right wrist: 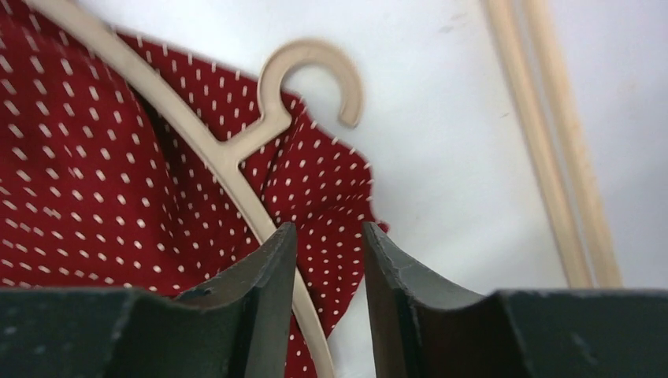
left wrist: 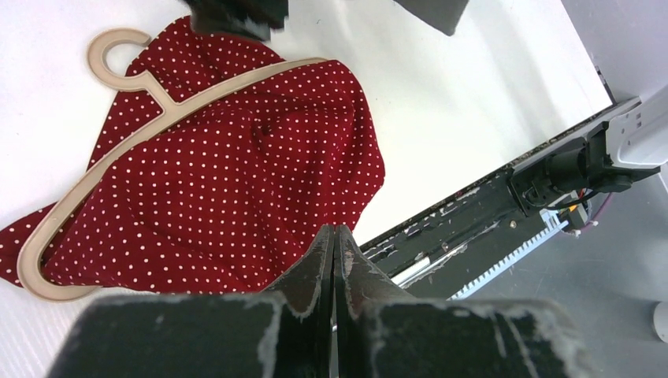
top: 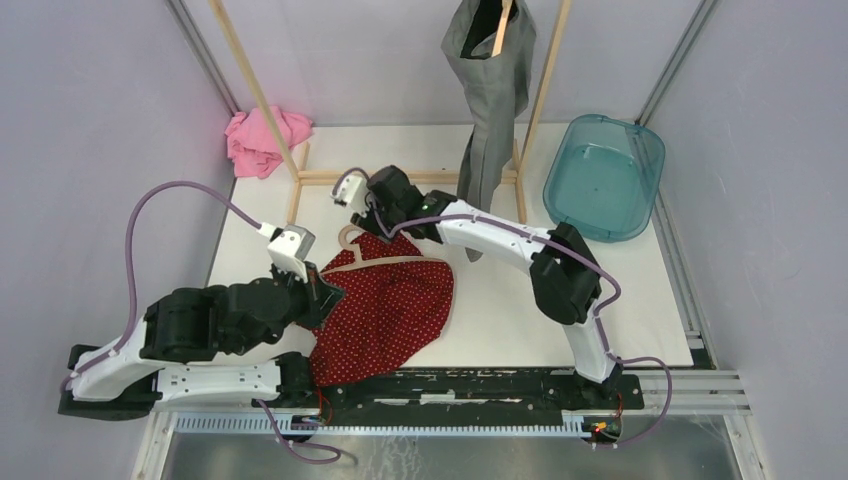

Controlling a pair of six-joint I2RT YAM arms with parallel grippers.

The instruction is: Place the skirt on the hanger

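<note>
The dark red skirt with white dots (top: 385, 315) lies on the table, and the beige hanger (left wrist: 170, 116) rests across its upper part. Fabric shows on both sides of the hanger bar, with the hook sticking out past the cloth. Low in the left wrist view my left gripper is shut; nothing shows between its fingers, and it stands over the skirt's left side. My right gripper is part open above the hanger's bar near the hook, with no cloth gripped between its fingertips.
A wooden rack (top: 345, 177) stands at the back with a grey garment (top: 490, 110) hanging from it, low near my right arm. Pink cloth (top: 262, 140) lies back left. A teal bin (top: 606, 178) sits back right. Bare table lies right of the skirt.
</note>
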